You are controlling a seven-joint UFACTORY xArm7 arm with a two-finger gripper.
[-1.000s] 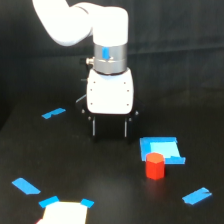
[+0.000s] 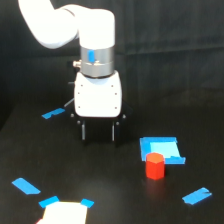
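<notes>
My white arm hangs from the upper left, ending in the gripper (image 2: 98, 130), whose two dark fingers stand apart above the black surface with nothing visible between them. A red block (image 2: 155, 167) sits to the lower right of the gripper, just in front of a patch of blue tape (image 2: 160, 143) with a pale centre.
A pale board (image 2: 65, 214) with red bits at its edge lies at the bottom left, cut by the frame. Strips of blue tape (image 2: 26, 186) mark the dark surface in several places. The middle is clear.
The gripper has shifted slightly left, away from the red block's side. The block has not visibly moved.
</notes>
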